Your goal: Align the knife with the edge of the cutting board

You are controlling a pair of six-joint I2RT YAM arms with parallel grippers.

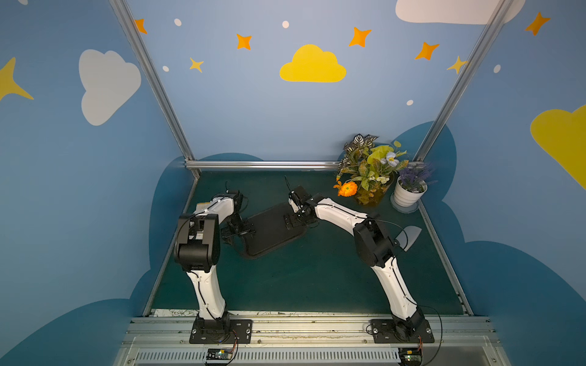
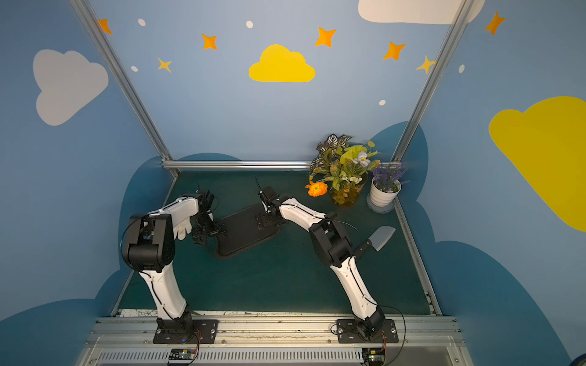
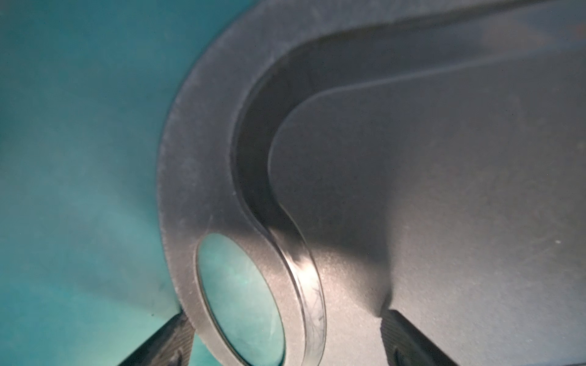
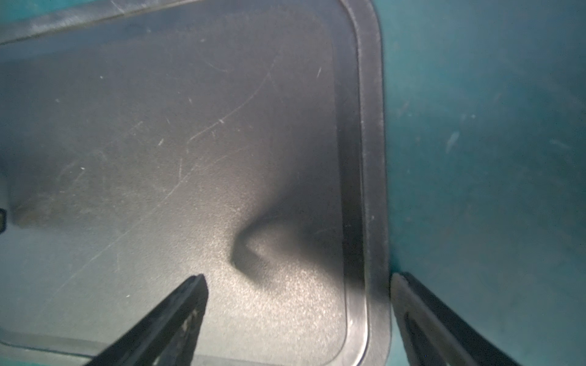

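The black cutting board (image 1: 273, 235) lies slanted on the green table between both arms. My left gripper is open over the board's handle end, one finger beside the outer rim at the oval handle hole (image 3: 241, 299), the other over the board's inner surface. At the opposite end, my right gripper stands open, its right finger beside the outer edge and its left finger over the board. Neither one grips the board. In the top right view the knife, with a pale broad blade (image 2: 382, 238) and black handle (image 2: 362, 248), lies right of the right arm, away from the board.
A bushy flower pot (image 2: 348, 189) and a white pot with purple flowers (image 2: 383, 194) stand at the back right. A white glove-like thing (image 2: 183, 229) shows partly behind the left arm. Front-middle table is bare.
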